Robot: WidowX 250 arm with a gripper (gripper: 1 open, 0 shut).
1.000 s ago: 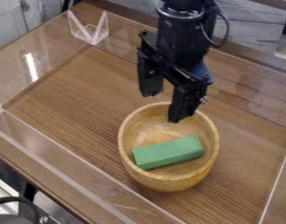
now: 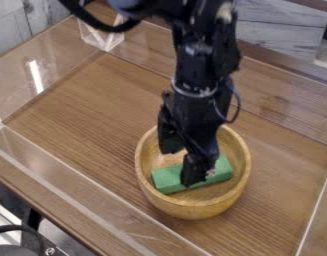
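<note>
My black gripper (image 2: 187, 157) has its fingers down inside a round wooden bowl (image 2: 233, 203), just above a green block (image 2: 170, 180) on the bowl's floor. The fingers stand apart, open, and partly hide the block. I cannot tell whether they touch it.
The bowl sits toward the front of a wooden table (image 2: 76, 130), with clear space to its left and right. A pale ledge or rim (image 2: 293, 35) runs along the back right.
The gripper has come down from above and behind the bowl into it, over the green block. The bowl and block appear unmoved.
</note>
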